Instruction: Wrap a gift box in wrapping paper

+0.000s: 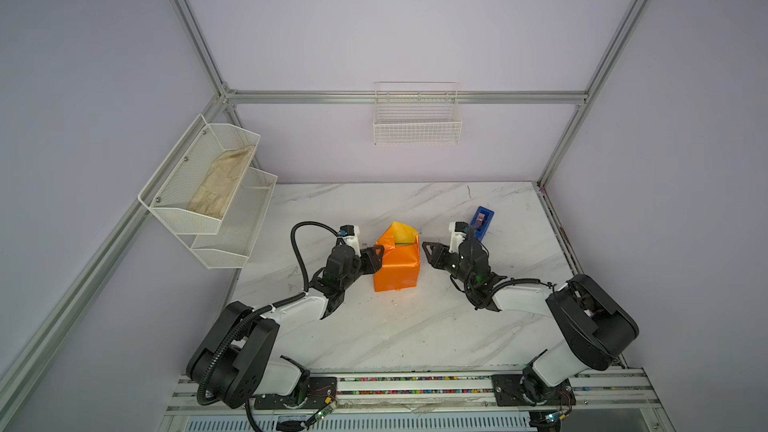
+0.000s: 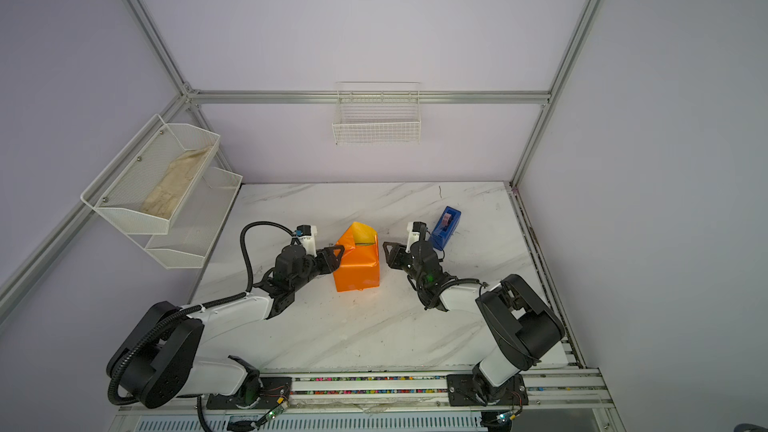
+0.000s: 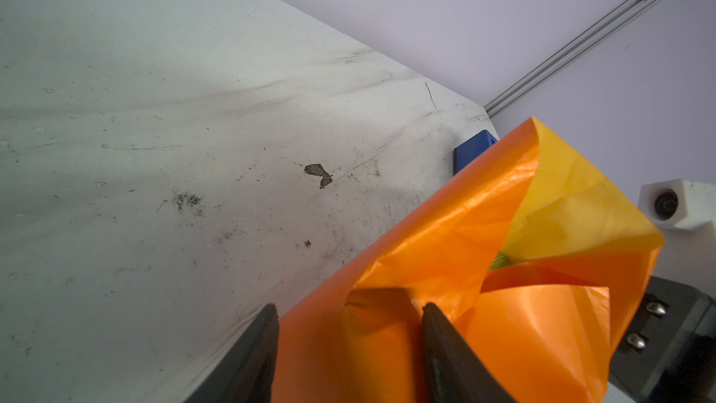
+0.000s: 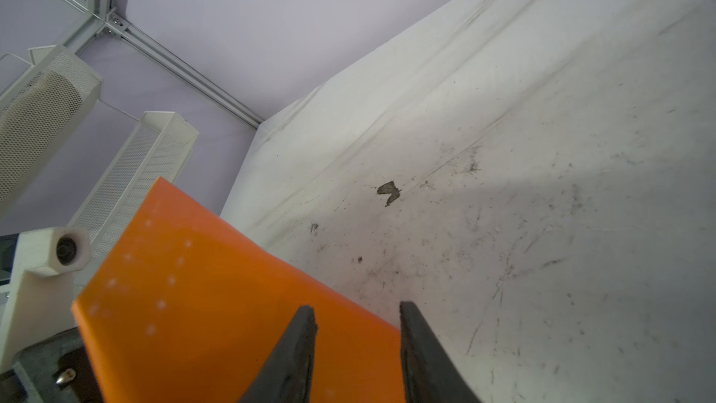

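An orange paper-wrapped box stands mid-table, its top raised in folds showing yellow lining. My left gripper is at the box's left side; in the left wrist view its fingertips flank a creased part of the orange paper, apart, and whether they touch it is unclear. My right gripper is just right of the box, fingers apart; in the right wrist view the orange side fills the lower left, next to the fingertips.
A blue tray lies at the back right. White wire shelves hang on the left wall and a wire basket on the back wall. The front and back left of the table are clear.
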